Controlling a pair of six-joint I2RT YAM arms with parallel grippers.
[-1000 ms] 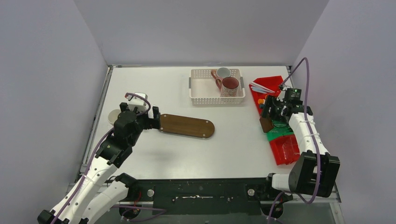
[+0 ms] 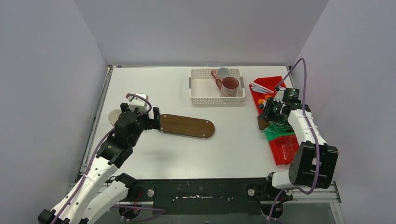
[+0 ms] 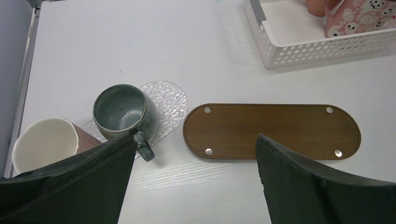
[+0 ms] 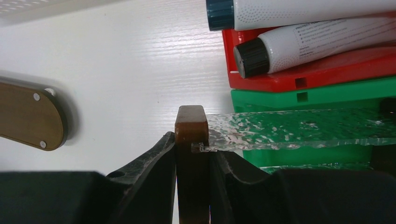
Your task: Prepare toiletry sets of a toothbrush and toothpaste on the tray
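In the right wrist view, my right gripper is shut on a brown block [image 4: 191, 126]. A clear, textured strip [image 4: 289, 126] runs from the block to the right, over a green bin [image 4: 266, 98]; whether the two are joined I cannot tell. White toothpaste tubes [image 4: 322, 44] with dark caps lie at the red bin [image 4: 280, 83]. Pale, slender sticks [image 2: 261, 87], perhaps toothbrushes, rest at its far end in the top view. A flat brown board [image 2: 187, 126] with rounded ends, perhaps the tray, lies mid-table. My left gripper stands open above its left side, empty.
A green mug [image 3: 122, 112] stands on a clear textured mat [image 3: 170, 102], beside a white-lined cup [image 3: 44, 144]. At the back, a white basket [image 2: 201, 100] holds two mugs. Another red bin [image 2: 284, 151] sits at front right. The table front centre is bare.
My right gripper and the brown block have shifted slightly, a little to the left in the top view. The left arm, board and basket are where they were.
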